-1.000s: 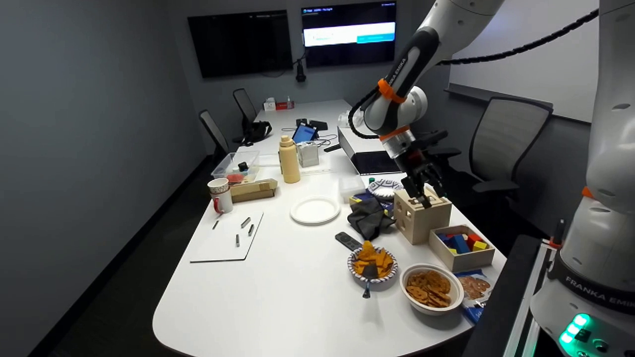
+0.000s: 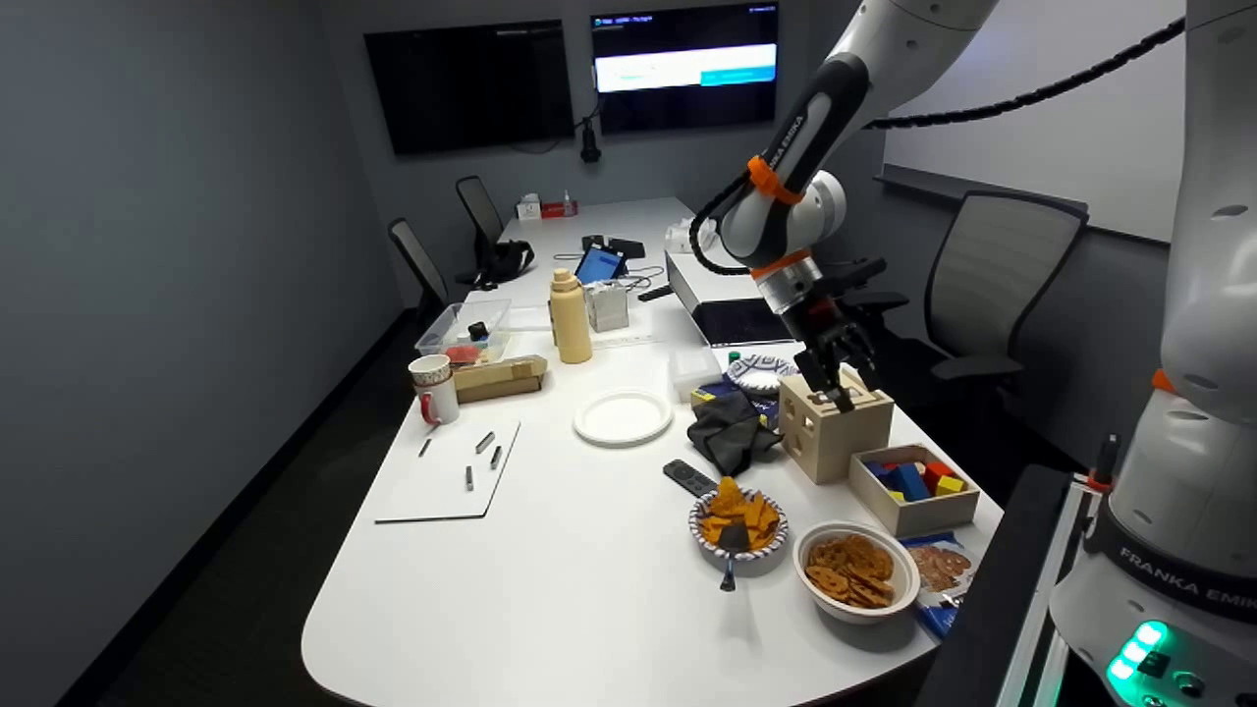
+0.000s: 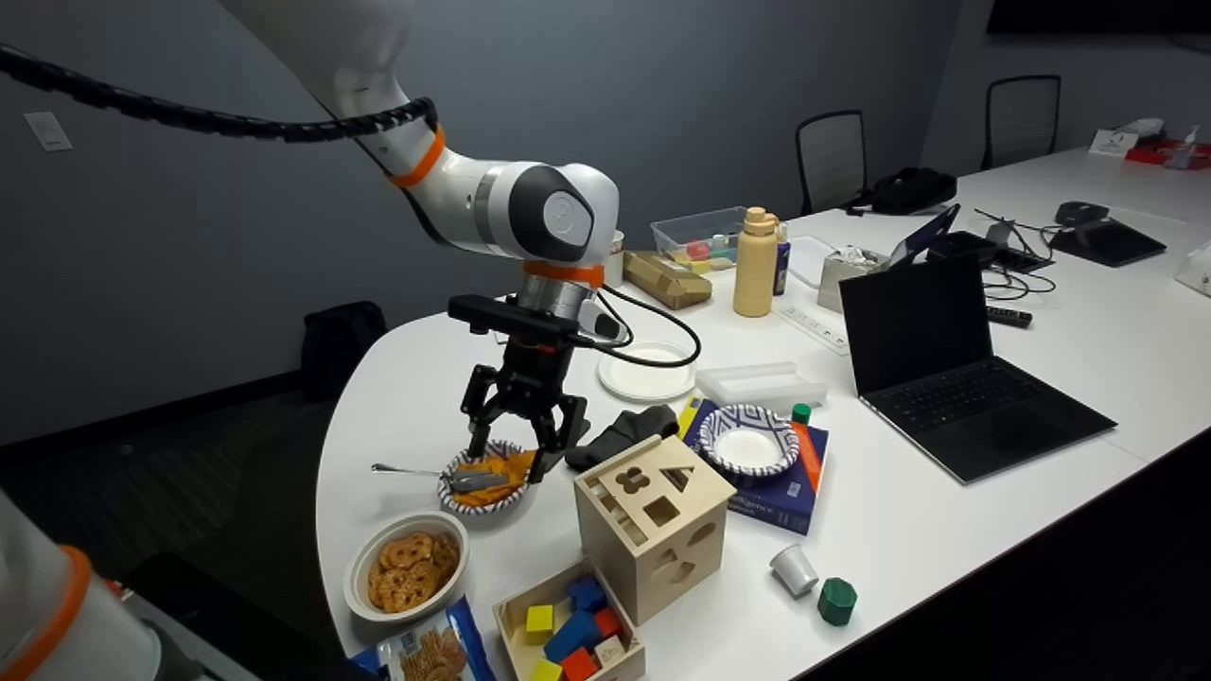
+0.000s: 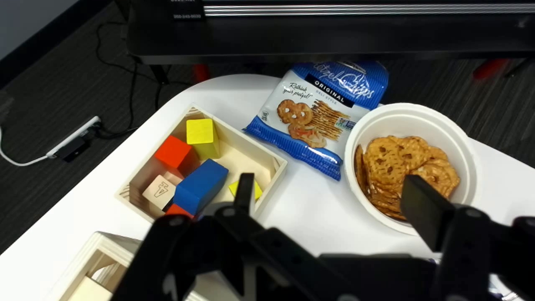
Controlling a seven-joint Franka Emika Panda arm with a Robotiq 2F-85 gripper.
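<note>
My gripper is open and empty, its two fingers wide apart in the wrist view. It hangs in the air above the table, tilted. In the wrist view the white bowl of pretzel chips point(image 4: 408, 111) lies beyond the right finger, and a wooden tray point(image 4: 245, 143) of coloured blocks lies beyond the left one. Between them rests a blue pretzel bag point(image 4: 321, 115). The wooden shape-sorter box point(image 3: 647, 533) stands beside the tray. A patterned bowl of orange chips point(image 2: 738, 518) has a dark-headed spoon point(image 2: 732, 540) in it.
A dark cloth point(image 2: 733, 432), a remote point(image 2: 689, 477) and a white plate point(image 2: 622, 417) lie mid-table. Near the sorter are a blue book point(image 3: 783, 499) with a patterned bowl on it, a small cup point(image 3: 794, 569) and a green block point(image 3: 836, 602). The near left tabletop is clear.
The arm, the gripper and the objects stand as before. Only the background of exterior view 1 sits very slightly shifted.
</note>
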